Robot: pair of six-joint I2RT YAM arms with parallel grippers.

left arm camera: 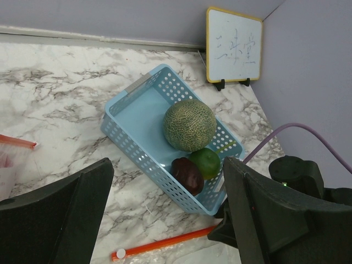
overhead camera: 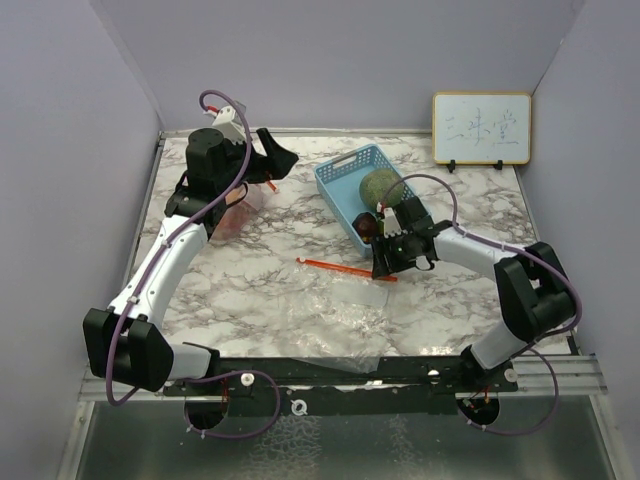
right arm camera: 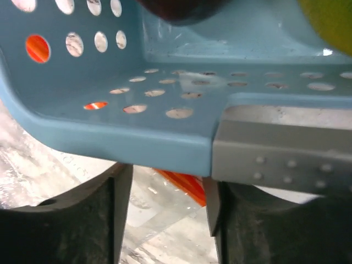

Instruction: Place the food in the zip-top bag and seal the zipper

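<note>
A clear zip bag (overhead camera: 335, 315) with an orange zipper (overhead camera: 330, 266) lies flat at table centre. My right gripper (overhead camera: 380, 258) is low over the zipper's right end, beside the blue basket (overhead camera: 340, 195); in the right wrist view its fingers are apart below the rim, the orange zipper between and behind them. The basket holds a melon (left arm camera: 190, 124), a green round food (left arm camera: 205, 162) and a dark red one (left arm camera: 186, 175). My left gripper (overhead camera: 275, 150) is raised at upper left, open and empty, above another bag (overhead camera: 240, 215) with pinkish contents.
A whiteboard (overhead camera: 481, 128) stands at back right. Bare marble table (overhead camera: 210, 300) shows at left and front; grey walls border the sides and back.
</note>
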